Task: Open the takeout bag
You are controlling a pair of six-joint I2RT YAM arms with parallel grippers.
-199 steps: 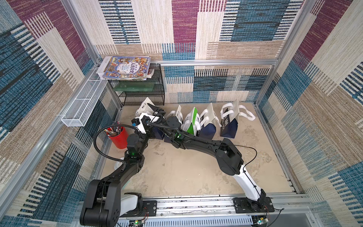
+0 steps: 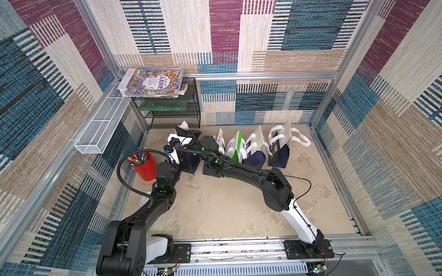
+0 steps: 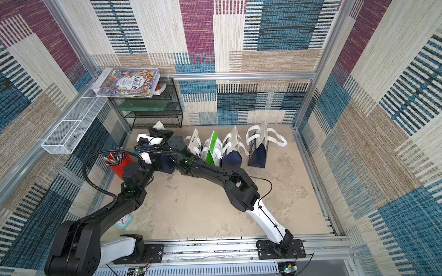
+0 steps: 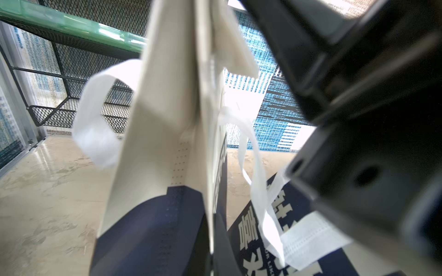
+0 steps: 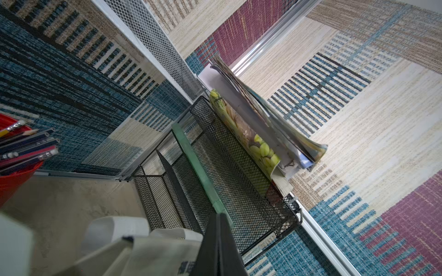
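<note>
The takeout bag (image 4: 142, 197), cream above and navy below with white strap handles, stands upright on the table, its top seen nearly edge-on in the left wrist view. At its near side my left gripper is shut, the bag's thin paper edge running down between its fingers. In the right wrist view my right gripper is shut with nothing between its fingers, the cream bag top (image 5: 161, 253) lying just to their left. The right gripper's dark body fills the right of the left wrist view. In both top views the arms cover most of this bag.
Several more bags stand in a row to the right, including a green one (image 2: 239, 142) and a navy-and-cream one (image 2: 279, 151). To the left is a red pencil cup (image 2: 145, 168); behind is a black mesh rack (image 2: 195, 108). The front table area is clear.
The right gripper's end has shifted a little toward the back. Its fingers closed on the takeout bag's cream top but missed it, and came together empty. The neighbouring bags have moved slightly right. My left arm stays nearly still.
</note>
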